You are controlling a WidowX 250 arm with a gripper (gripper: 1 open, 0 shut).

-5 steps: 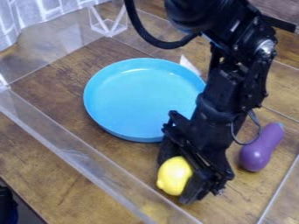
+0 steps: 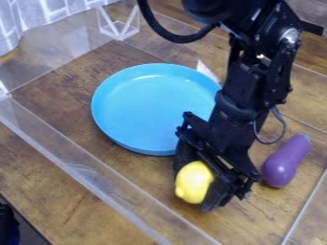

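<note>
My black gripper (image 2: 212, 170) is low over the wooden table, shut on a yellow lemon-like object (image 2: 194, 182) that shows at the front of its fingers. The fingers hide part of the yellow object. A blue plate (image 2: 143, 105) lies just behind and left of the gripper. A purple eggplant (image 2: 286, 159) lies to the right of the gripper.
A clear plastic barrier (image 2: 76, 163) runs along the left. A small white piece lies behind the plate, partly hidden by the arm. Bare wood (image 2: 52, 77) shows left of the plate.
The gripper and yellow object have shifted only slightly, with the arm's upper part tilting a little. The plate and eggplant stay where they were.
</note>
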